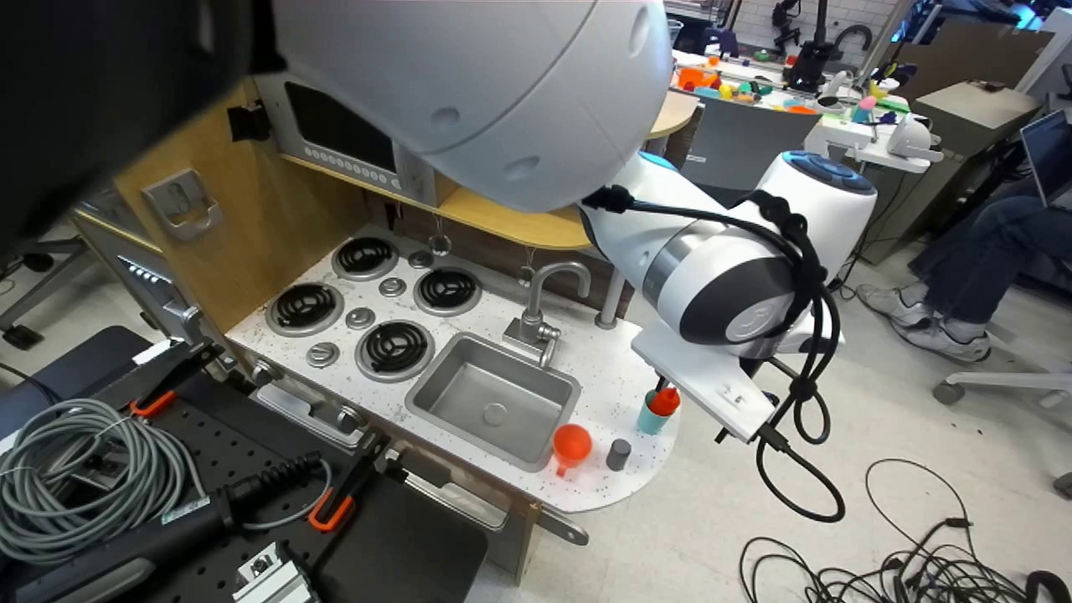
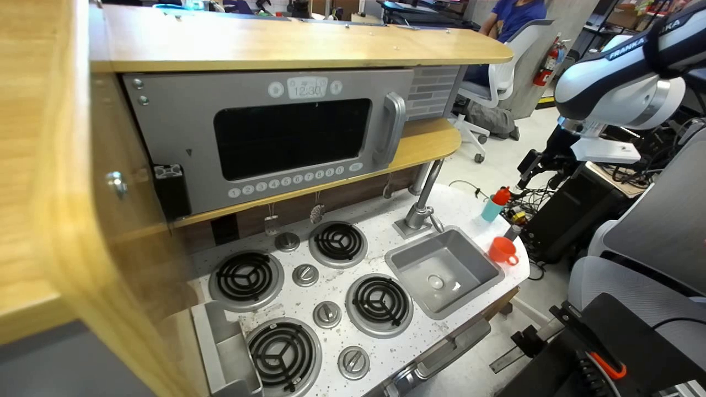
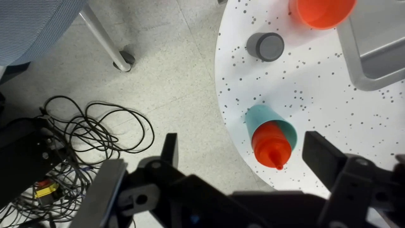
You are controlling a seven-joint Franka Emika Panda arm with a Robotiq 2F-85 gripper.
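Observation:
In the wrist view my gripper is open, its two fingers far apart with nothing held. Between and beyond them, nearer the right finger, stands a teal cup (image 3: 259, 115) with a red bottle (image 3: 270, 146) inside, its pointed tip sticking out. Both rest close to the rounded end of the white speckled counter (image 3: 319, 98). From the second exterior view, the gripper (image 2: 521, 182) hangs just off the counter's end, beside and a little above the red bottle (image 2: 501, 196) in the teal cup (image 2: 491, 210). My arm hides most of the gripper in the first exterior view.
An orange mug (image 1: 572, 445) and a small dark grey cylinder (image 1: 618, 454) stand between the cup and the metal sink (image 1: 492, 404). Behind the sink rises a faucet (image 1: 543, 306). A wooden shelf (image 2: 423, 144) overhangs the counter's back. Floor strewn with black cables lies past the rounded end.

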